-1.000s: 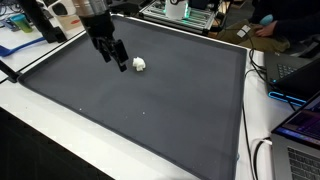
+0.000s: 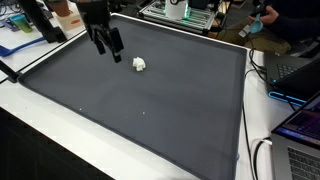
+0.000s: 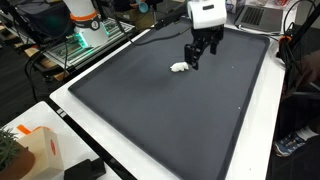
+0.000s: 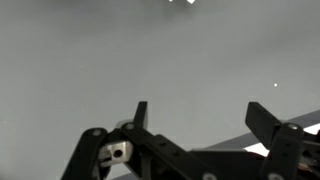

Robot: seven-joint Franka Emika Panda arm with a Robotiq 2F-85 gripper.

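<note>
A small white object (image 2: pixel 139 64) lies on the dark grey board (image 2: pixel 180 110); it looks crumpled, though too small to name surely. In the second exterior view the same white object (image 3: pixel 180 67) is just left of my gripper (image 3: pixel 204 52). Above the board my gripper (image 2: pixel 108 52) hangs open, apart from the white object. In the wrist view the open gripper has its fingers (image 4: pixel 130 120) spread wide with only bare board beneath. A sliver of something white (image 4: pixel 190 1) shows at that view's top edge.
Laptops (image 2: pixel 301 130) stand along the right side in the first exterior view. A potted cactus (image 3: pixel 12 155) is at the near left of the second exterior view. Much of the board is clear.
Compared with about a second ago, my gripper is a little further left and up in the first exterior view, away from the white object, which is where it was.
</note>
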